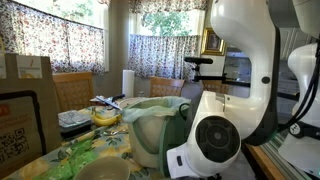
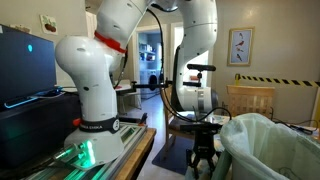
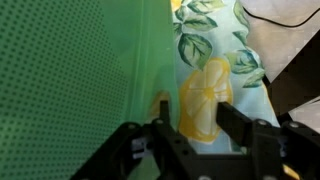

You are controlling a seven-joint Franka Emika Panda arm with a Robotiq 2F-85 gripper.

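In the wrist view my gripper is open, its two dark fingers apart above a lemon-print tablecloth (image 3: 205,50). Only the cloth and the bin's green edge show between the fingertips. A green mesh-like wall of the bin (image 3: 80,80) fills the left side of that view, close beside the left finger. The same pale green bin (image 1: 150,140) stands just left of the arm in exterior view 1, where the arm hides the fingers. From the other side, the gripper (image 2: 203,158) points down low beside the bin (image 2: 262,140).
A cream bowl (image 1: 103,169), a green packet (image 1: 78,154) and a cardboard box (image 1: 22,125) occupy the table's left. A banana (image 1: 105,117) and a paper towel roll (image 1: 128,83) are farther back. The tablecloth ends at the right in the wrist view.
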